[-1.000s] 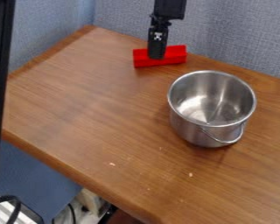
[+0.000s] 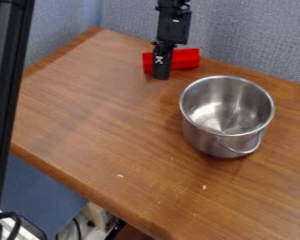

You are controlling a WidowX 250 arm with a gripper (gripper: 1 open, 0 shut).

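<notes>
My black gripper (image 2: pixel 163 67) reaches down at the back of the table, its tip in front of a red rectangular block lying flat near the back edge. The gripper looks shut and hides part of the red object; I see nothing clearly between its fingers. A steel pot (image 2: pixel 227 111) with a wire handle stands to the right and nearer, apart from the gripper.
The wooden table (image 2: pixel 97 141) is clear on the left and in the front. Grey padded walls stand behind it. A black post runs down the left edge of the view, with cables at the lower left.
My gripper has moved down and slightly to the left, lower in front of the red object. The red object and the pot look unmoved.
</notes>
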